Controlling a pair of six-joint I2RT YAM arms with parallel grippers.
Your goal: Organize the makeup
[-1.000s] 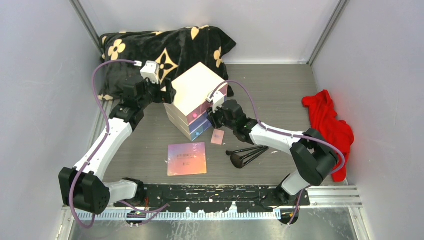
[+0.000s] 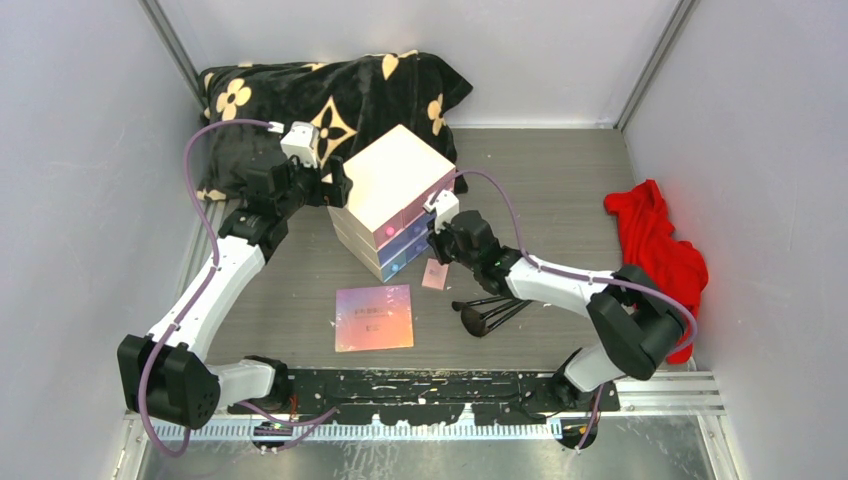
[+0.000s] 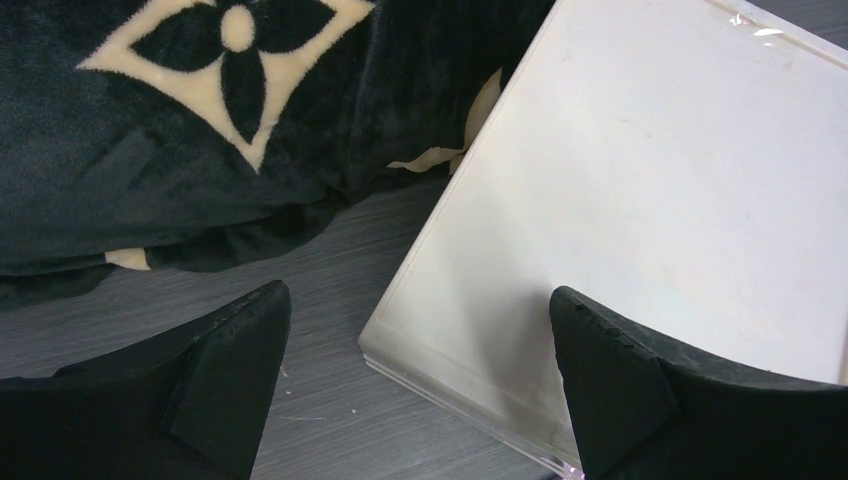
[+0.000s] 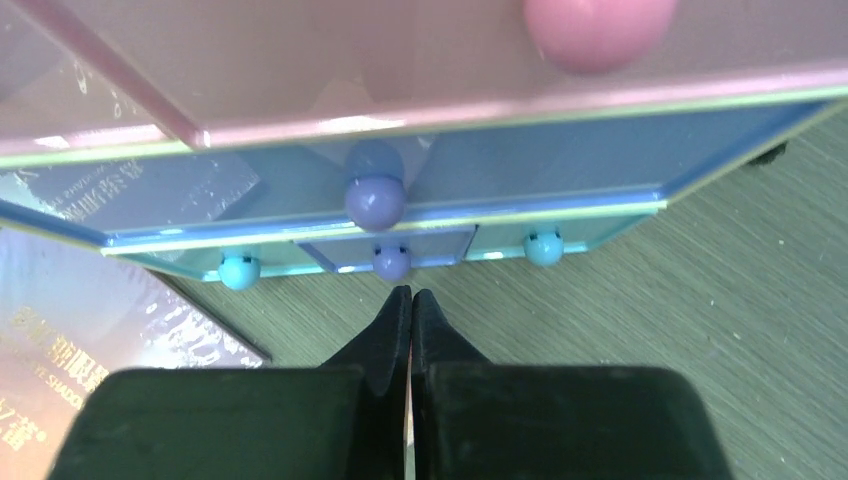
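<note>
A white box with pink, blue and teal drawer fronts (image 2: 396, 165) stands mid-table, its drawers appearing closed. In the right wrist view the blue drawer knob (image 4: 375, 203) sits above and apart from my right gripper, whose fingers meet with nothing between them. Over the box's left edge, my left gripper is spread wide and empty, one finger above the white top. An orange-purple palette (image 2: 374, 319) lies flat in front of the box. Beside it are a small pink card (image 2: 435, 274) and several black brushes (image 2: 486, 318), spread like a fan.
A dark patterned cushion (image 2: 270, 110) rests behind the box. A crumpled red cloth (image 2: 655, 250) lies by the right wall. Pink knob (image 4: 600, 30) and teal knobs (image 4: 543, 248) protrude from the drawer fronts. The table between the box and the red cloth is largely open.
My right gripper has pulled back from the drawer fronts, toward the right and front. Its fingers, earlier close against the blue drawer, have moved back from it. They closed but missed the blue drawer knob. The left arm stays still.
</note>
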